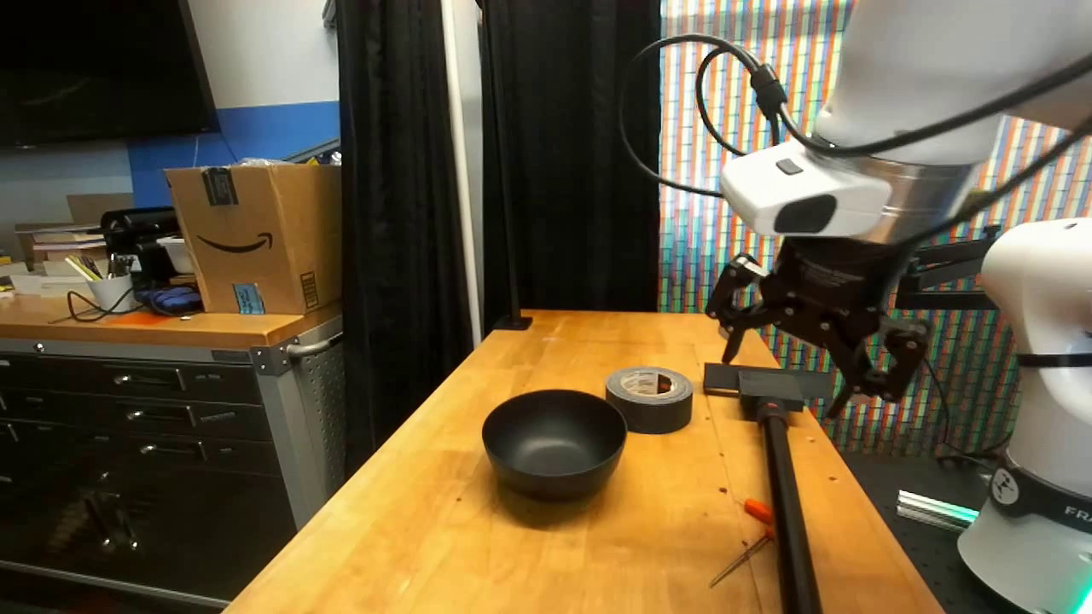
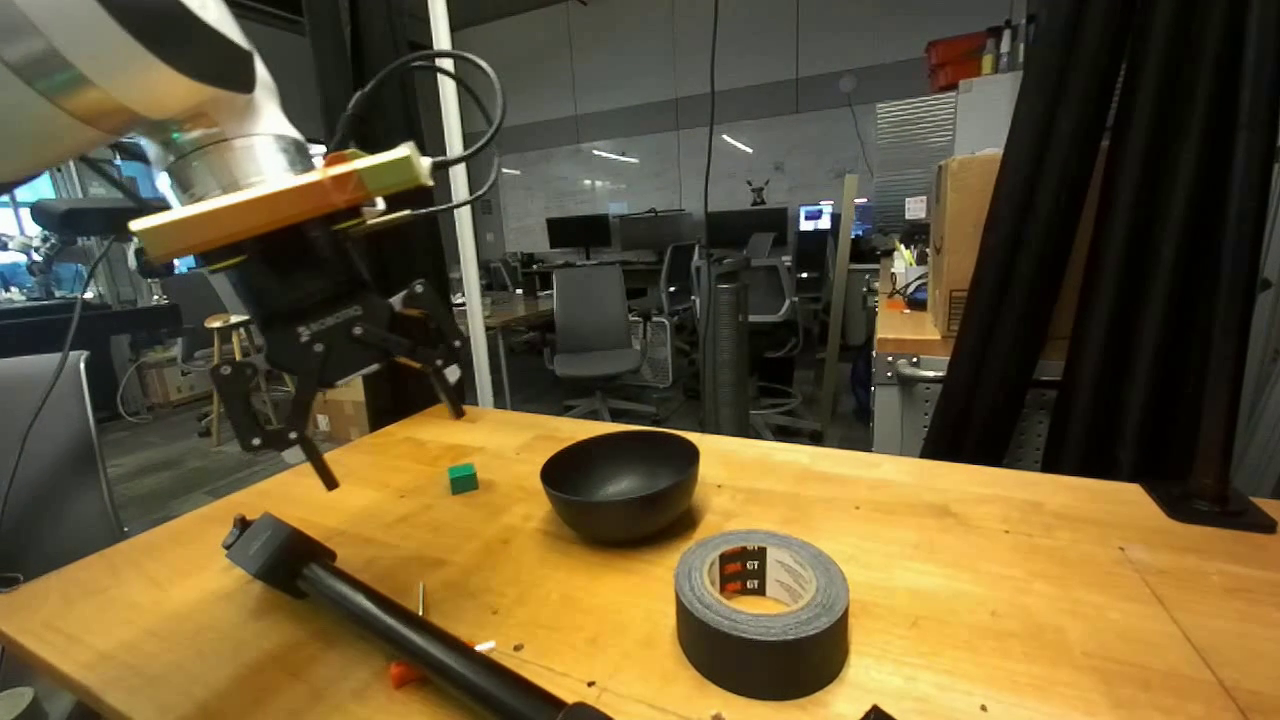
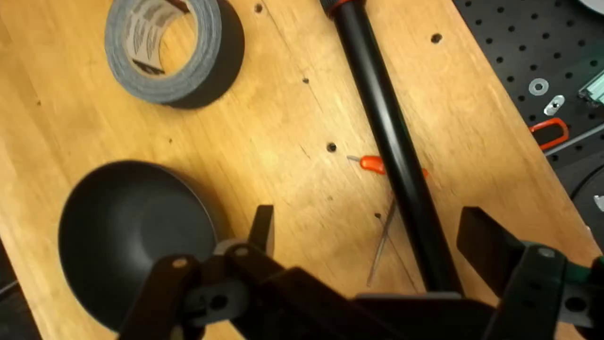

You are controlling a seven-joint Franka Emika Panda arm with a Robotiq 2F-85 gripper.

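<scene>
My gripper (image 1: pixel 784 380) is held over the wooden table with its fingers spread and nothing between them. In exterior view 2 the open gripper (image 2: pixel 393 446) hangs to the left of a small green block (image 2: pixel 462 479), apart from it. That block does not show in the other two views. A black bowl (image 2: pixel 618 486) stands upright, its inside empty where visible. In the wrist view the bowl (image 3: pixel 136 226) lies at lower left, partly hidden by one finger. A roll of grey tape (image 2: pixel 762 648) rests flat on the table.
A black pole (image 3: pixel 390 130) lies along the table's edge, crossing above orange-handled tools (image 3: pixel 373 164). At its end sits a flat black base (image 1: pixel 773 385). Bare tabletop (image 2: pixel 1020 576) spreads beyond the bowl and tape. A dark perforated surface (image 3: pixel 504 34) borders the table.
</scene>
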